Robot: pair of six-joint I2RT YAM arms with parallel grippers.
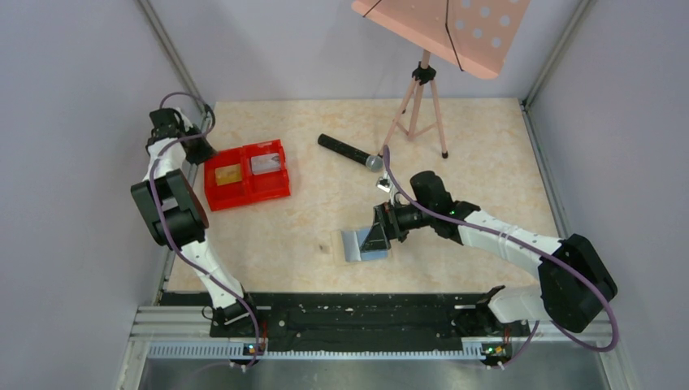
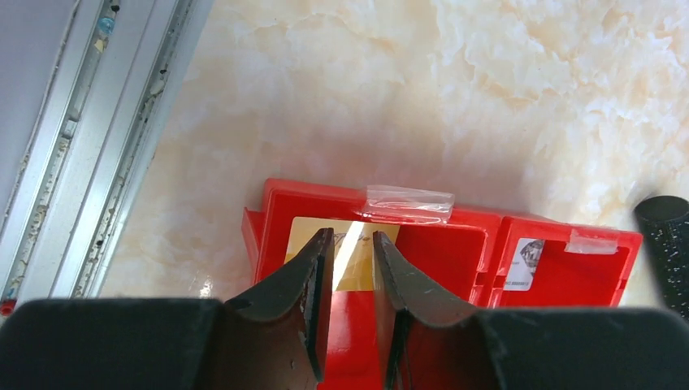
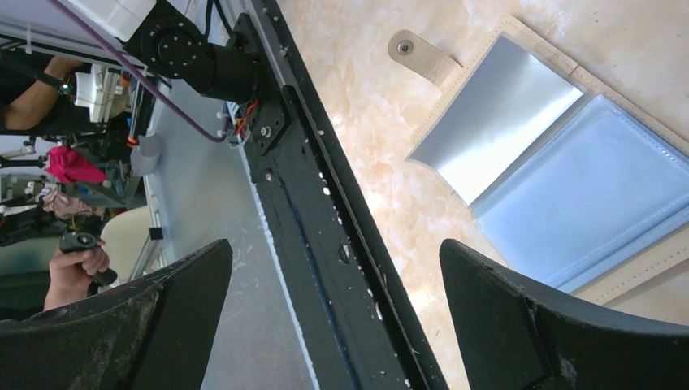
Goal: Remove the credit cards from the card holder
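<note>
The card holder [image 1: 364, 246] lies spread at the table's front. In the right wrist view its light-blue pocket [image 3: 585, 195] and shiny clear sleeve [image 3: 500, 118] face up; I make out no card in either. Over the holder's edge, my right gripper is wide open and empty. A gold card [image 1: 228, 174] lies in the left compartment of the red box [image 1: 248, 195], and a pale silver card [image 1: 266, 163] in the right one. My left gripper stands open above the gold card, its fingers apart with nothing gripped.
A black microphone [image 1: 345, 151] lies right of the box. Behind it stands a pink tripod [image 1: 418, 101]. The left frame rail [image 2: 106, 162] runs close to the left gripper. Between box and holder the table is clear.
</note>
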